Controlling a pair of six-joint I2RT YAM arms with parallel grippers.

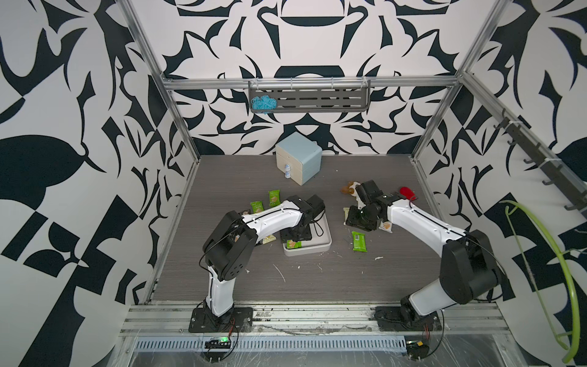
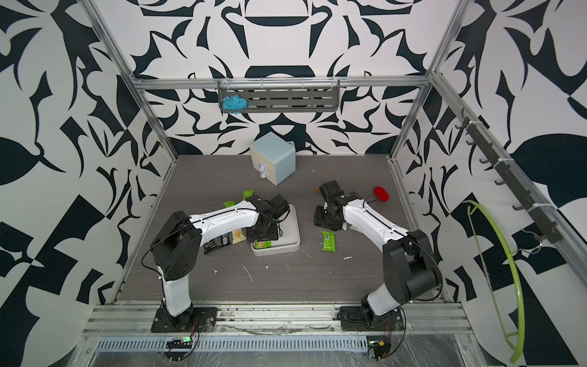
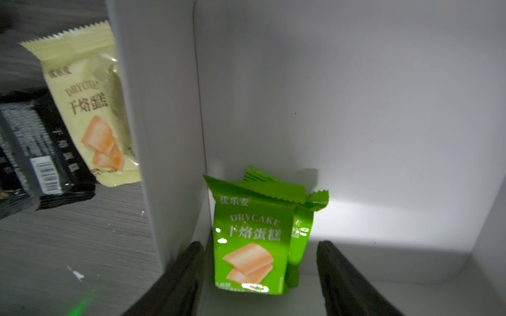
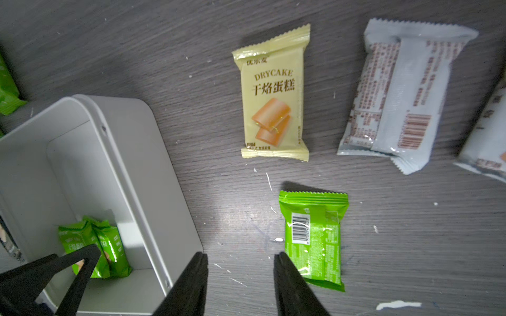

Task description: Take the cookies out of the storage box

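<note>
Two green cookie packets lean together in a corner of the white storage box [image 3: 337, 131]; the front green packet [image 3: 250, 237] overlaps the rear green packet [image 3: 299, 231]. Above them my left gripper stands open, its fingers to either side of the pair and nothing held. To the box's right, over the table, my right gripper is parted with empty space between its fingers. A loose green packet [image 4: 313, 239] lies flat just right of those fingers. Farther back lie a yellow packet [image 4: 274, 94] and a white packet [image 4: 405, 94].
Left of the box lie a yellow packet [image 3: 92, 105] and a black packet [image 3: 42, 147]. A blue cabinet [image 1: 299, 157] stands at the back, and a red object [image 1: 407, 193] at the right. The front of the table is mostly bare.
</note>
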